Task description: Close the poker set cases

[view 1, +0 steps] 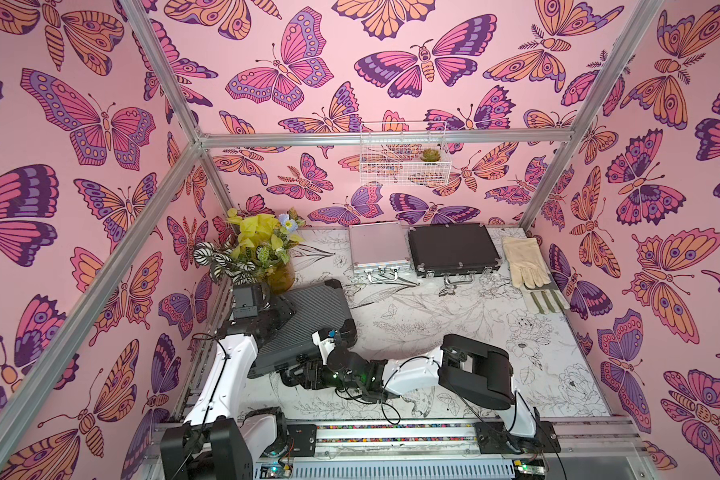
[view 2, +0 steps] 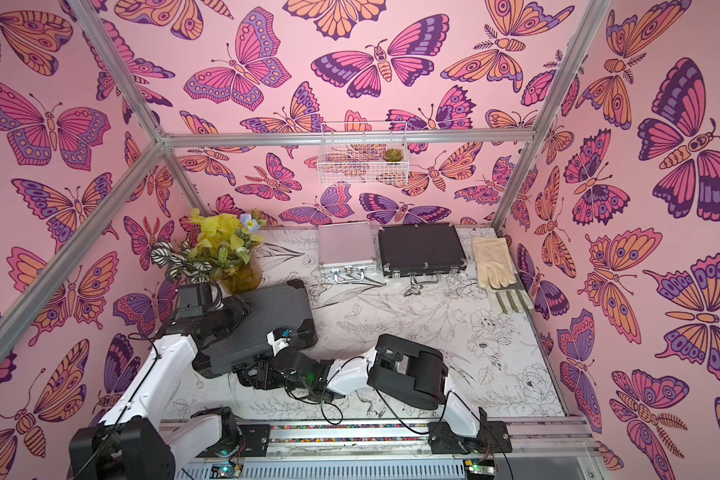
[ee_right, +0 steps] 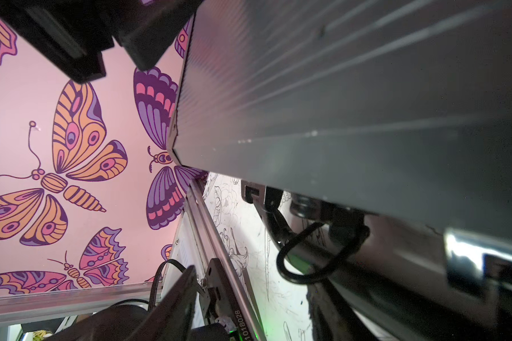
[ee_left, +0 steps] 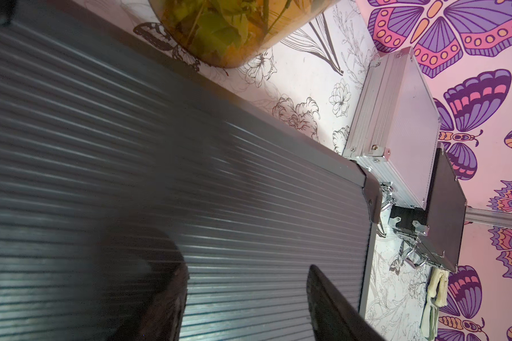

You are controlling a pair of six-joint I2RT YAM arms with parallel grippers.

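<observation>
A dark ribbed case [view 1: 304,316] lies closed on the table at left. My left gripper hangs over its lid, part open with nothing visible between its fingertips. My right gripper is low at the case's front side beside the handle [ee_right: 284,238], its fingers apart; whether it touches the handle is unclear. A silver case [view 1: 380,240] and a black case [view 1: 453,244] lie closed side by side at the back, handles toward the front.
A vase of flowers [view 1: 280,276] stands behind the ribbed case at back left. Gloves [view 1: 526,264] lie at back right. The table's middle and right are mostly clear. A wire basket [view 1: 404,172] hangs on the back wall.
</observation>
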